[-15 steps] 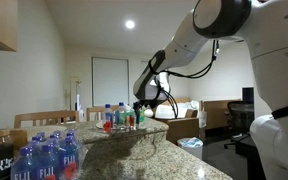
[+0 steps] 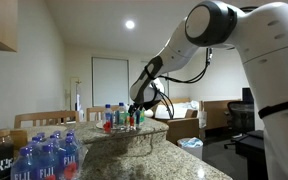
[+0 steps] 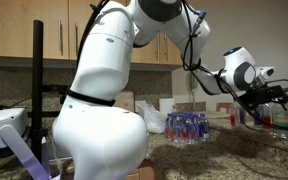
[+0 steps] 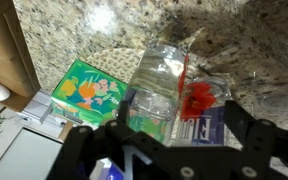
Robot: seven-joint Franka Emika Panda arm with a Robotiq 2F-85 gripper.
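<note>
My gripper stands open at the far counter, its dark fingers on either side of the wrist view's middle. Below and between them are a clear container [image 4: 156, 75] and a bottle with a red top [image 4: 197, 98]. Whether a finger touches either one I cannot tell. From the first exterior view, the gripper [image 2: 136, 107] is low among several drinks, among them a bottle with red and blue [image 2: 108, 119]. The second exterior view has the gripper [image 3: 274, 97] at the right, over clear bottles [image 3: 266, 117] that it partly hides.
A green box with a floral picture [image 4: 89, 90] lies beside the container. Several Fiji bottles [image 2: 52, 157] crowd the near counter at left. Bare speckled countertop [image 2: 169, 162] extends right of them. Wooden chairs [image 2: 44, 118] stand behind the far counter.
The arm has shifted, its upper link swinging left and lower in the first exterior view. The gripper has come slightly down among the far drinks. The bottles appear unmoved.
</note>
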